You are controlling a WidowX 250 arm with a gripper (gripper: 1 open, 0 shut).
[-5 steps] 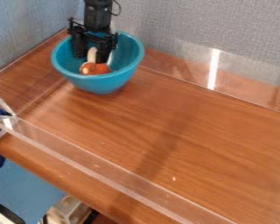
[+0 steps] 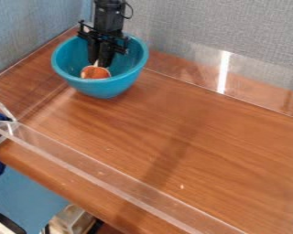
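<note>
A cyan bowl (image 2: 122,77) stands at the back left of the wooden table. My black gripper (image 2: 102,58) reaches down into it from above, its fingers close around the top of an orange round object (image 2: 95,73) with a pale part on it. The gripper looks shut on this object, though the fingertips are partly hidden.
The wooden tabletop (image 2: 198,155) is clear in the middle and right. Clear low walls edge the table, with grey panels behind. At the lower left, off the table, are dark blue and wooden items.
Over the last second my gripper and the orange object have shifted slightly within the bowl, the object now sitting a little lower in view.
</note>
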